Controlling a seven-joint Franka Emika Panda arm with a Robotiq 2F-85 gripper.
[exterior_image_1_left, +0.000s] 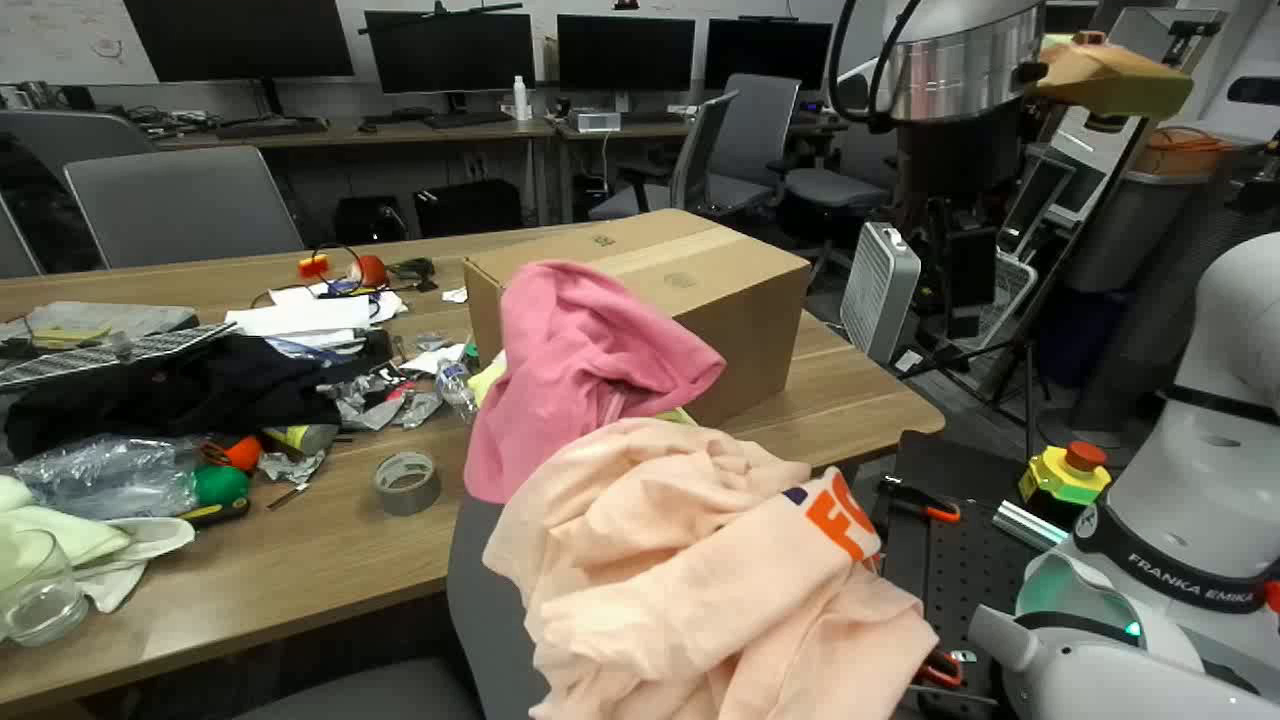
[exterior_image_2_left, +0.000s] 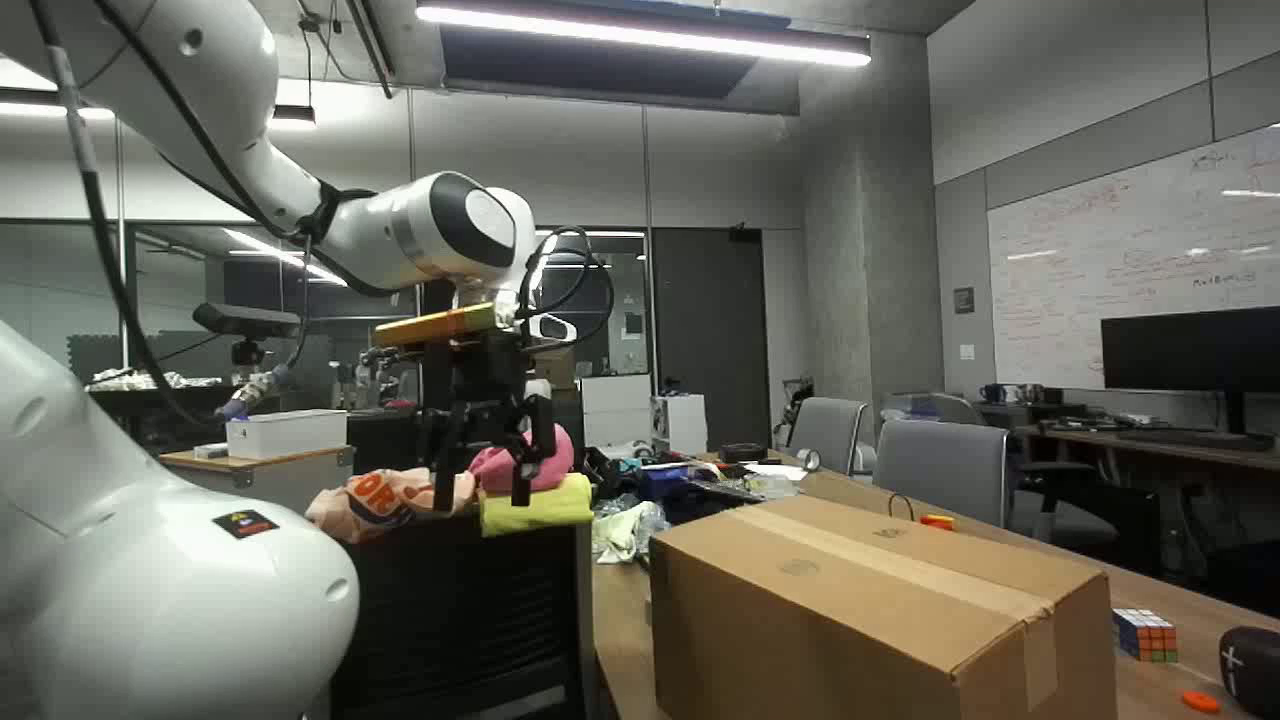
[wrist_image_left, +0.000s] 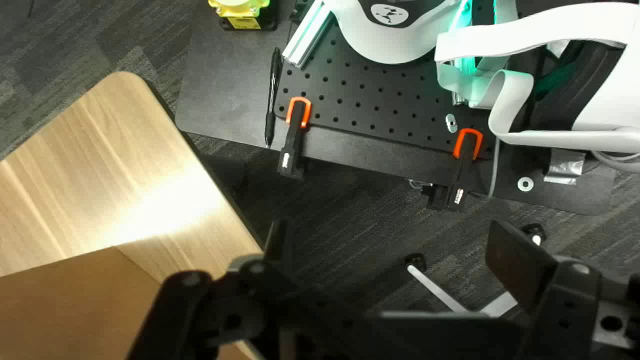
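Observation:
My gripper stands open, with floor and a chair's pale legs showing between its wide-set fingers in the wrist view. In exterior view 2 the gripper (exterior_image_2_left: 486, 486) hangs in the air, fingers down. Draped over a chair back are a peach cloth (exterior_image_1_left: 708, 576) with orange lettering and a pink cloth (exterior_image_1_left: 576, 360). A yellow cloth (exterior_image_2_left: 536, 505) lies under the pink one. From exterior view 2 the fingers appear in front of these cloths, but whether they touch cannot be told; exterior view 1 shows the gripper high and well apart from them.
A closed cardboard box (exterior_image_1_left: 744, 324) sits at the table's corner. Clutter, a tape roll (exterior_image_1_left: 408, 482) and a glass (exterior_image_1_left: 38, 588) occupy the table (exterior_image_1_left: 324, 564). Clamps (wrist_image_left: 292, 141) hold a perforated plate near the robot base. A puzzle cube (exterior_image_2_left: 1144, 635) lies beside the box.

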